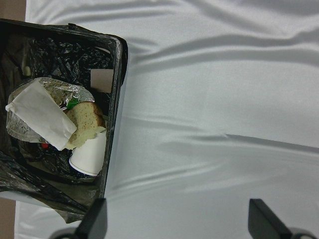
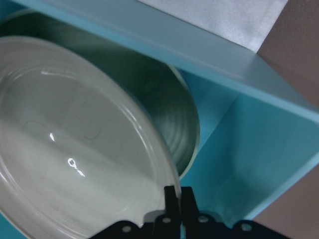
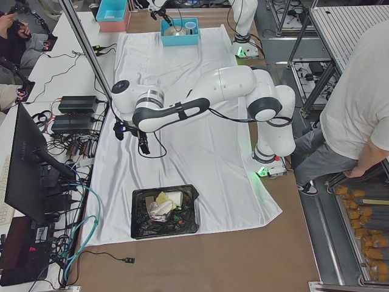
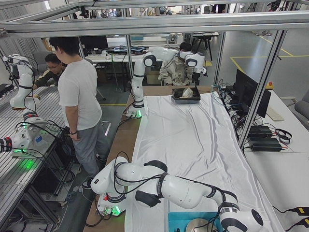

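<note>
A black bin lined with a bag (image 3: 140, 222) holds bread (image 1: 84, 119), crumpled foil, a white napkin (image 1: 40, 112) and a paper cup (image 1: 89, 155). My left gripper hangs above the white cloth beside the bin, open and empty. At the far end, my right gripper is shut on the rim of a white plate (image 2: 82, 144) in a blue box (image 2: 259, 149), over a pale green round dish (image 2: 169, 114).
The white cloth (image 3: 170, 91) is clear between bin and box. A monitor (image 3: 33, 170) and cables line one side; a person (image 3: 358, 97) stands on the other.
</note>
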